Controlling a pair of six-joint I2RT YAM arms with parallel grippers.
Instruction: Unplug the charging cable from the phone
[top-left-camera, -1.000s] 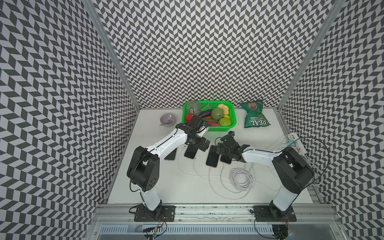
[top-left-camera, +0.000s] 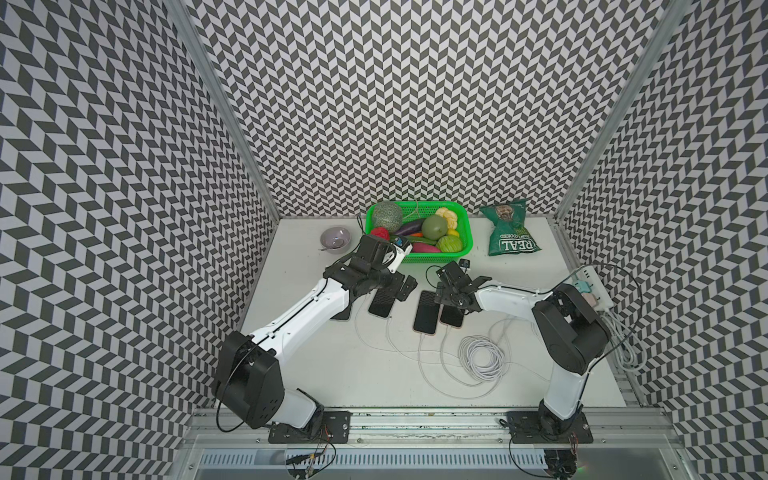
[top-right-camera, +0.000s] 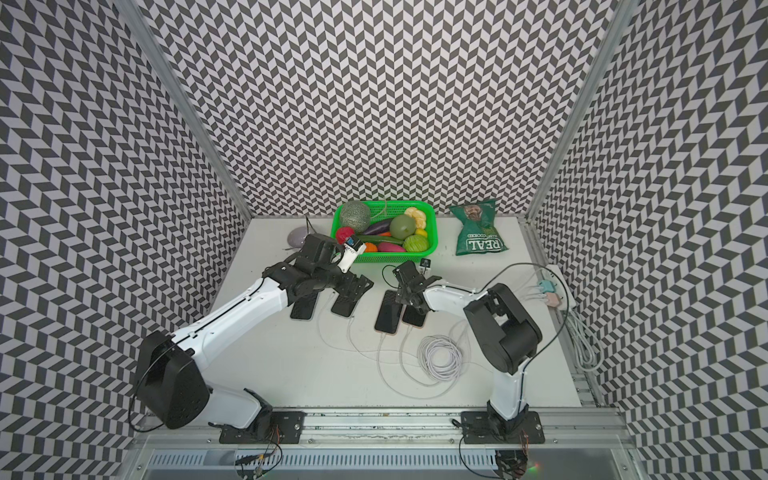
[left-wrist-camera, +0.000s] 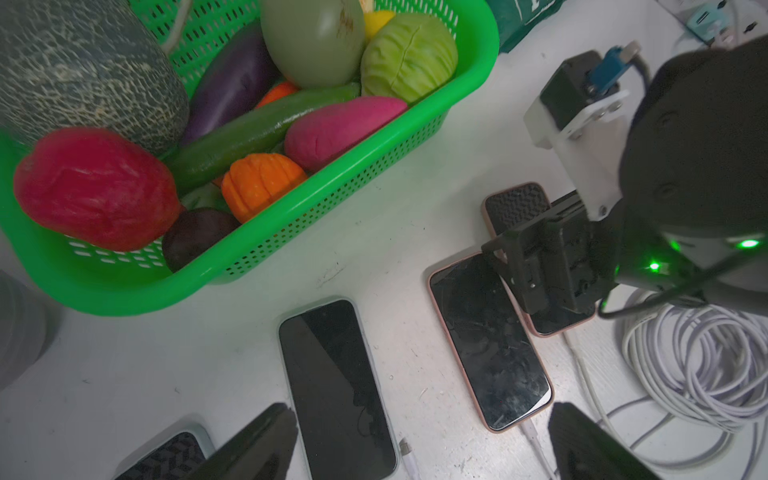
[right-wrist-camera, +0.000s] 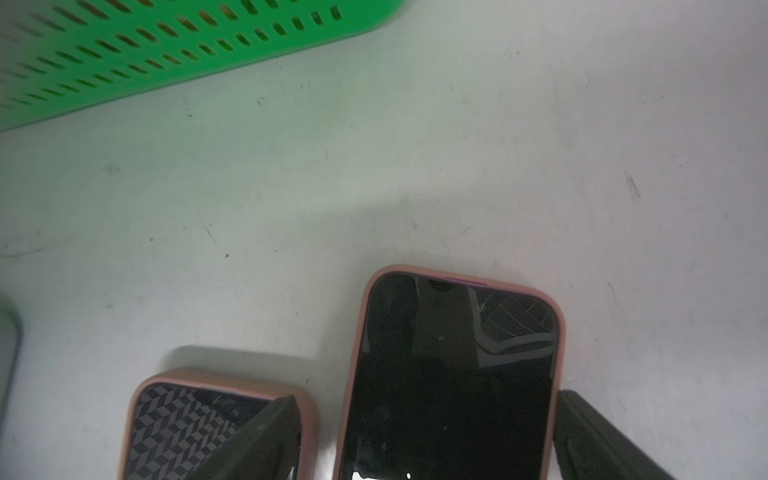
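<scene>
Four phones lie on the table. My left gripper hovers open over the middle-left phone; a white plug lies by that phone's lower right edge. A pink-edged phone has a white cable at its bottom end. My right gripper is open over the rightmost phone, fingertips at either side of it. Another dark phone lies at the far left, partly behind the left arm in the top views.
A green basket of produce stands behind the phones, a bowl left of it, a chip bag right. A white cable coil lies in front; a power strip is at the right edge.
The left arm's elbow has swung outward and forward, its gripper shifting slightly. The right arm has moved a little left and upward in the top left view.
</scene>
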